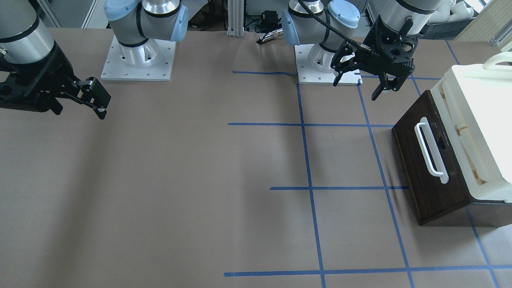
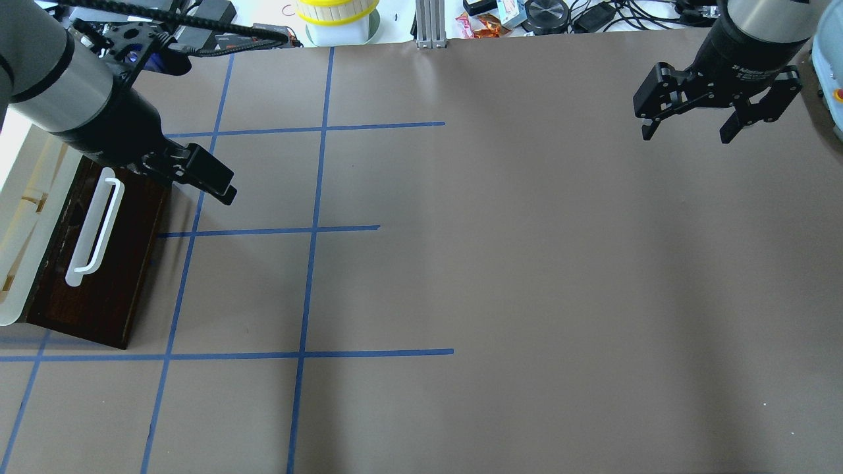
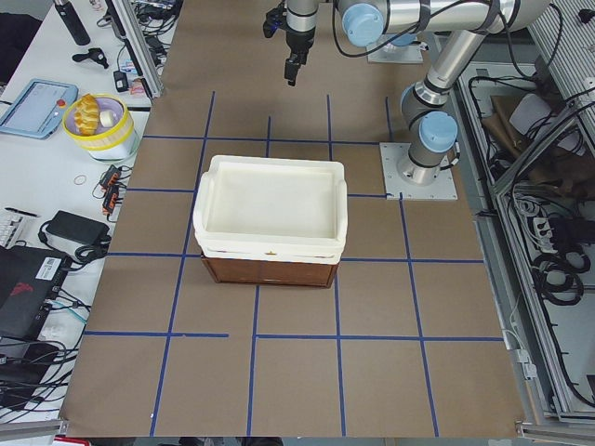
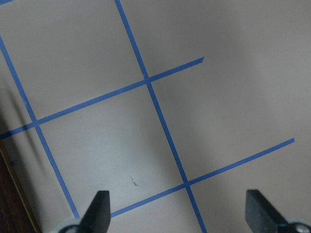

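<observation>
A dark wooden box (image 1: 422, 192) with a white vertical handle (image 1: 429, 149) on its front carries a white tray (image 3: 270, 204). My gripper (image 1: 354, 89) hangs in the air to the left of the box in the front view, open with nothing between its fingers. From the top camera it shows at the upper left, over the tape grid near the box. In the left wrist view its two fingertips (image 4: 177, 211) stand wide apart over bare gridded table, with the box's dark edge (image 4: 14, 189) at the left.
A second arm's gripper (image 2: 711, 106) hangs at the side of the table, away from the box. The two arms' bases (image 1: 137, 72) stand along the back. The middle of the table, marked with blue tape lines, is bare.
</observation>
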